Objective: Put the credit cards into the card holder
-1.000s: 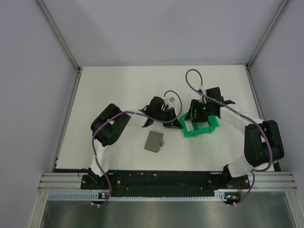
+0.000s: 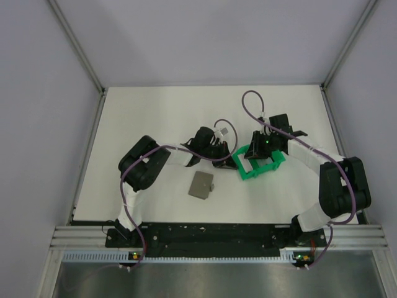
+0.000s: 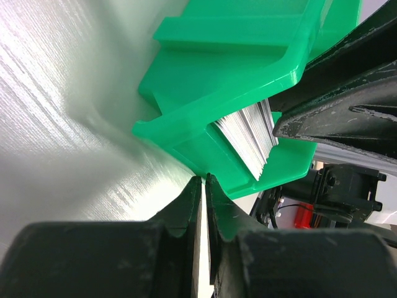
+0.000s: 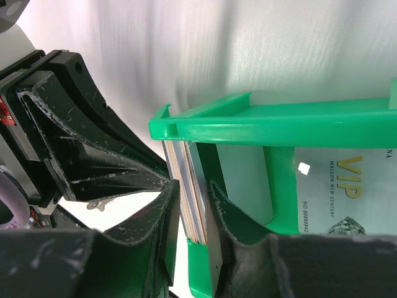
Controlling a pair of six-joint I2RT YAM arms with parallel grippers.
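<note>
The green card holder (image 2: pixel 249 174) stands right of the table's middle, with a stack of cards (image 4: pixel 185 192) upright at its left end. My left gripper is shut on the holder's end wall, with only a thin gap showing between its fingers. From the right, my right gripper reaches down into the holder. Its fingers are part open, one on either side of the card stack; whether both touch the cards cannot be told. A silver VIP card (image 4: pixel 347 192) lies flat in another part of the holder, beside a plain pale card (image 4: pixel 247 180).
A flat grey-brown object (image 2: pixel 200 185) lies on the white table below my left arm, apart from the holder. The back of the table (image 2: pixel 173 105) is clear, and so is the strip in front of the holder.
My right gripper's fingers have drawn closer together around the card stack over the last second. The left arm and the holder have stayed in place.
</note>
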